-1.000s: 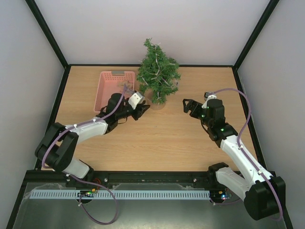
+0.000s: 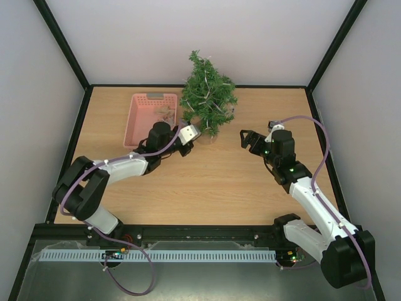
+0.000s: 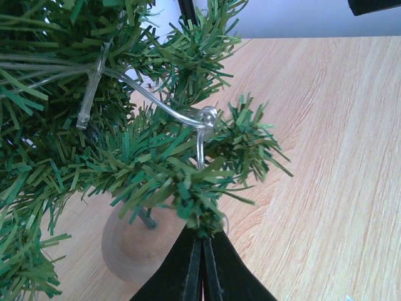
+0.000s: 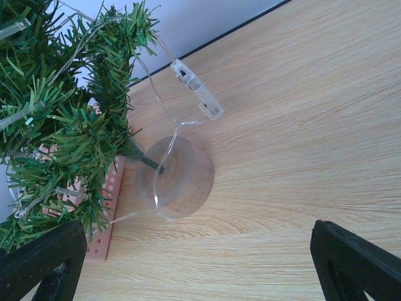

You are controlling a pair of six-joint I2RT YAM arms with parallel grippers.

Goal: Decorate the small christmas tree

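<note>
The green Christmas tree (image 2: 207, 94) stands upright at the back middle of the table, in a clear round base (image 4: 182, 179). Thin clear wire with small clear lights (image 3: 207, 116) runs over its branches. My left gripper is at the tree's lower front; its dark fingers are together, tips right below the end of a branch (image 3: 188, 188). Needles overlap the tips, so I cannot tell if they touch. Nothing shows between them. To the right of the tree, my right gripper (image 2: 245, 139) stands open and empty. A clear clip-like piece (image 4: 197, 89) hangs from the tree's wire.
A pink basket (image 2: 133, 122) sits left of the tree, with some pale items (image 2: 166, 114) inside that are too small to make out. Front and middle of the wooden table (image 2: 213, 188) are clear. White walls close in the back and sides.
My left arm has swung a little to the right and its wrist has turned, putting the gripper at the tree's front. Tree and right arm look unmoved.
</note>
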